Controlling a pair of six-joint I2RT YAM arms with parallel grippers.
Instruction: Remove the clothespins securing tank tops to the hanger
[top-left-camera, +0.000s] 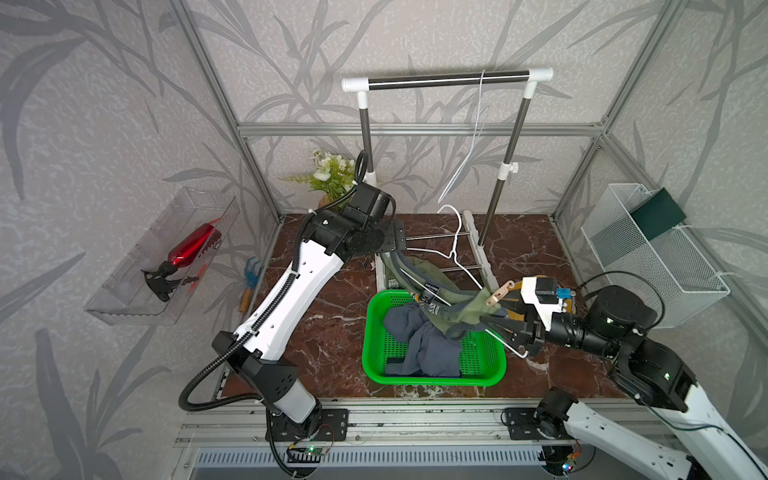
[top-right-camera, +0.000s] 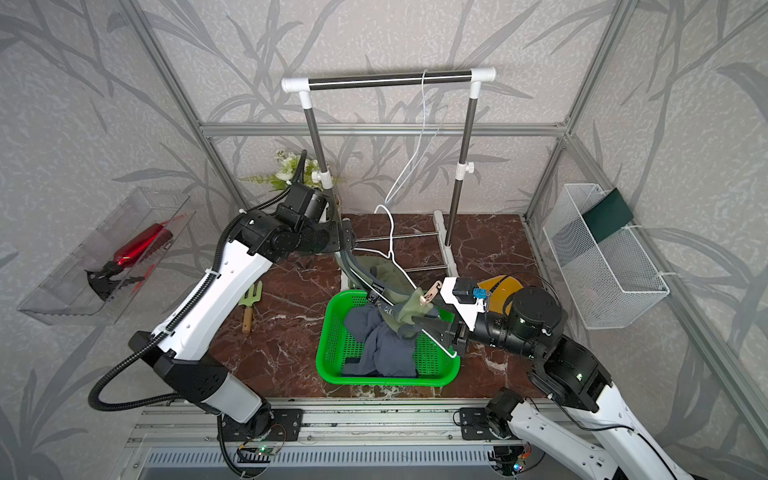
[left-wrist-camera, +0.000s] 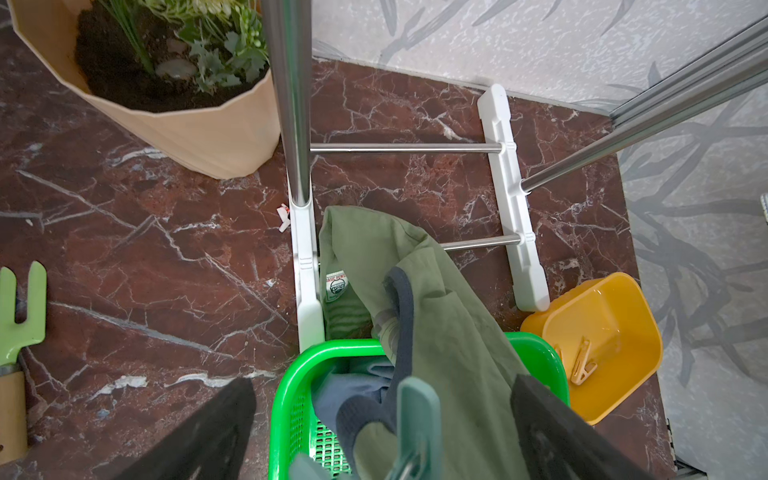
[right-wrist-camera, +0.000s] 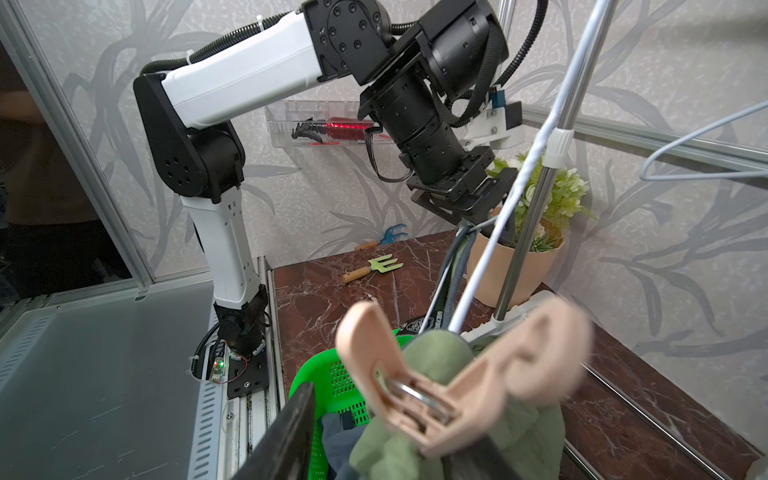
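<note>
A green tank top (top-left-camera: 438, 308) with dark trim hangs along a white hanger (top-left-camera: 473, 274), slanting over the green basket. One peach-pink plastic clothespin (right-wrist-camera: 432, 400) is on the fabric at the hanger's right end, blurred in the right wrist view. My right gripper (top-left-camera: 505, 317) is at that end, just below the clothespin; its fingers (right-wrist-camera: 289, 432) stand partly apart around the fabric, and whether they press on anything is unclear. Up at the hanger's left end, my left gripper (top-left-camera: 400, 237) is open, its fingers (left-wrist-camera: 200, 432) wide apart with a pale green clothespin between them.
The green basket (top-left-camera: 369, 352) below holds dark blue-grey cloth (top-left-camera: 432, 352). A yellow bin (left-wrist-camera: 596, 300) with loose clothespins stands right of it. Behind are the rack (top-left-camera: 448, 81) and a potted plant (left-wrist-camera: 192, 136). A green hand fork and a blue hand rake lie on the table to the left.
</note>
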